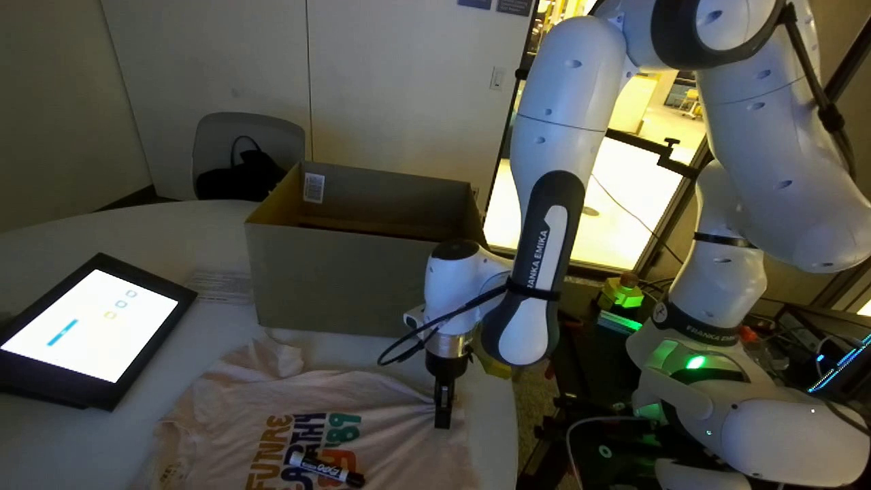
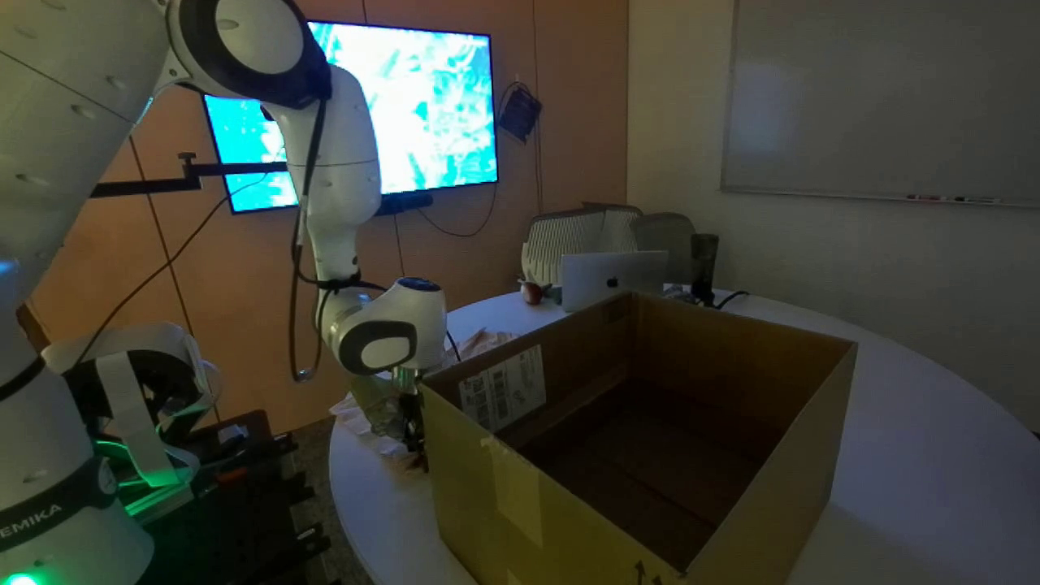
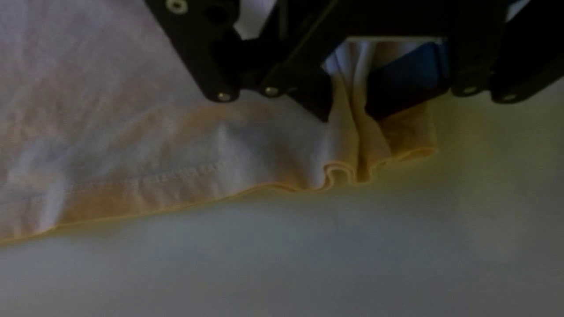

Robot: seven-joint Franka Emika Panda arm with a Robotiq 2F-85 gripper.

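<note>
A pale pink T-shirt (image 1: 384, 400) with coloured lettering lies spread over the front of the round table. My gripper (image 1: 442, 425) is at the shirt's right part, shut on a gathered fold of it. Up close in the wrist view, the pinched cloth (image 3: 346, 127) bunches between the dark fingers, near the hem. Across the lettering rests a black-and-white Expo marker (image 1: 326, 469). In the second exterior view the box's corner partly hides my gripper and most of the shirt.
Behind the shirt stands a large open cardboard box (image 1: 343, 278), close to my wrist; its visible floor looks empty. A lit tablet or laptop screen (image 1: 98, 318) sits at the left. Bare table (image 2: 916, 458) shows beyond the box.
</note>
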